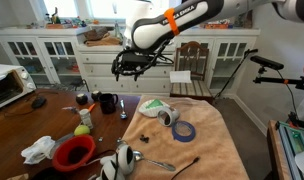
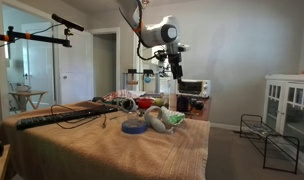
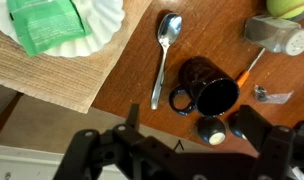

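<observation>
My gripper (image 1: 126, 73) hangs high above the far side of the table, open, with nothing between its fingers. Below it in exterior view 1 stands a dark mug (image 1: 109, 104), with a metal spoon (image 1: 123, 113) lying near it. From the wrist camera, the black mug (image 3: 214, 86) is seen from above, its handle towards the lower left. To its left, apart from it, lies the spoon (image 3: 163, 58). A green packet (image 3: 45, 23) rests on a white ruffled dish (image 3: 98, 28) at upper left.
Close to the mug are a clear jar (image 3: 278, 36) and a green round item (image 3: 287, 6). A red bowl (image 1: 74, 152), a blue tape ring (image 1: 183, 130) and a black-and-white object (image 1: 118, 163) lie nearer the front. The tan cloth (image 1: 214, 155) is largely bare at the right.
</observation>
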